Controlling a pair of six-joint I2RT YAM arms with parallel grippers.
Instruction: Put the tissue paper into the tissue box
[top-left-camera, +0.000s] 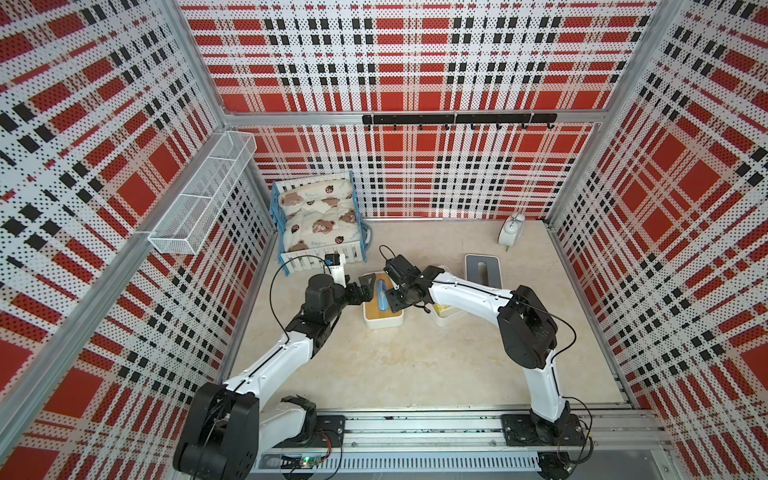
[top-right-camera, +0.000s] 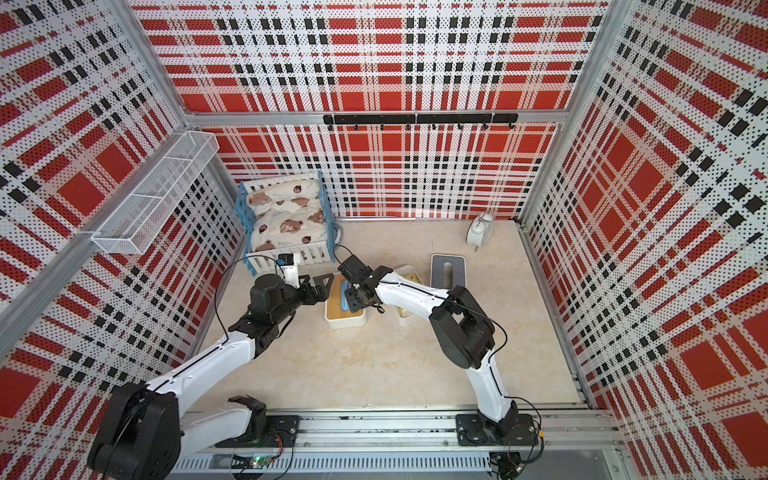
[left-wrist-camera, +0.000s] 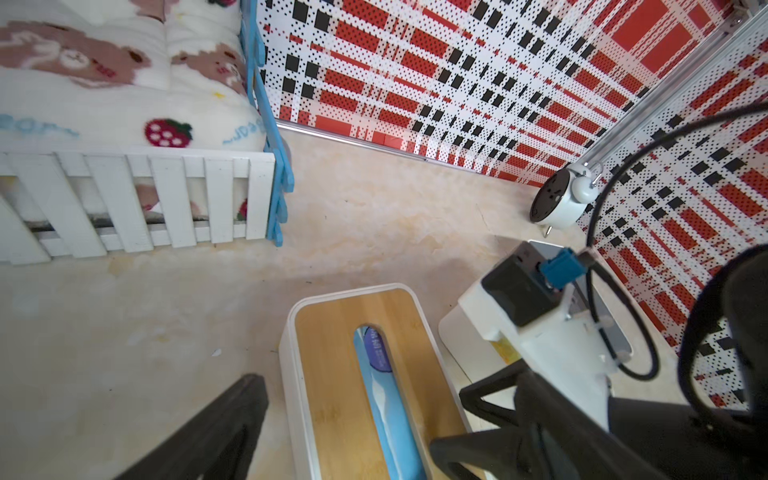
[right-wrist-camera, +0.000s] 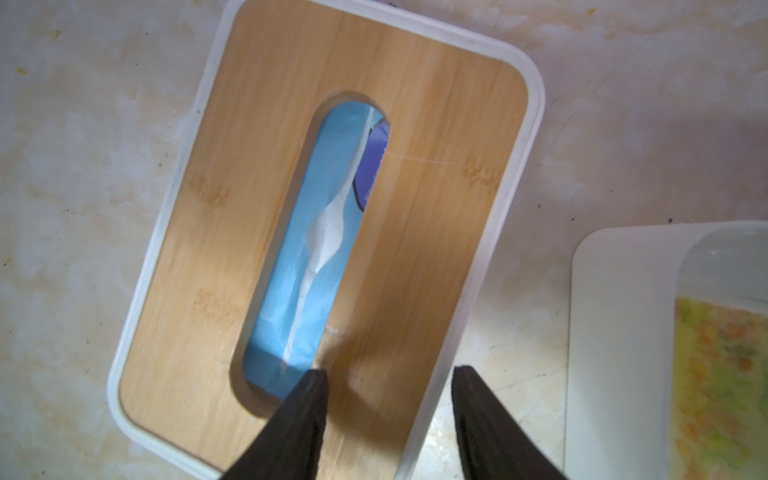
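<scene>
The tissue box (right-wrist-camera: 424, 208), white-sided with a wooden lid, stands mid-table; blue tissue packaging (right-wrist-camera: 280, 312) shows through its slot. My left gripper is open above the box's left side, its blurred fingers wide apart in the left wrist view. My right gripper is over the box's right edge, its fingertips either side of the lid's rim area; whether it is shut on anything there is unclear.
A white bin (right-wrist-camera: 620, 336) with yellow contents is right of the box. A grey-lidded box (top-left-camera: 493, 272) and clock (top-left-camera: 510, 230) stand farther right. A toy bed (top-left-camera: 316, 220) sits at back left. The table's front is clear.
</scene>
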